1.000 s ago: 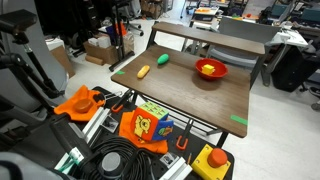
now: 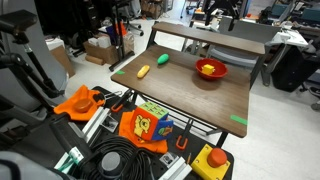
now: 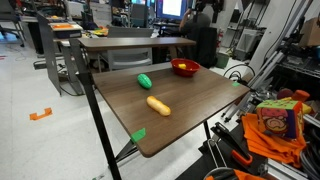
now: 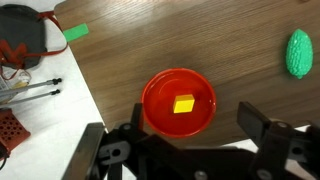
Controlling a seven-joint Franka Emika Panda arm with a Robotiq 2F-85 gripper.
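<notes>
A red bowl [image 4: 160, 92] rests on the brown table, with a small yellow block [image 4: 183, 104] inside it. Above the bowl hangs my gripper, its dark fingers wide apart and nothing between them. A green vegetable-like toy [image 4: 299, 54] lies on the tabletop, away from the bowl; it also shows in exterior view 2 [image 3: 144, 82]. Nearer the table's front left in exterior view 1 is an elongated yellow-orange toy [image 2: 143, 71], which is out of the wrist view.
The brown tabletop [image 2: 190, 105] has free room in front of the bowl. A raised shelf [image 2: 215, 38] runs along its far side. Below the near edge are an orange tray, a colourful box [image 2: 146, 125], cables and a yellow-and-red button [image 2: 212, 162].
Dark parts of the arm have come into exterior view 1 at the top, above the shelf. The bowl, block and toys have not moved.
</notes>
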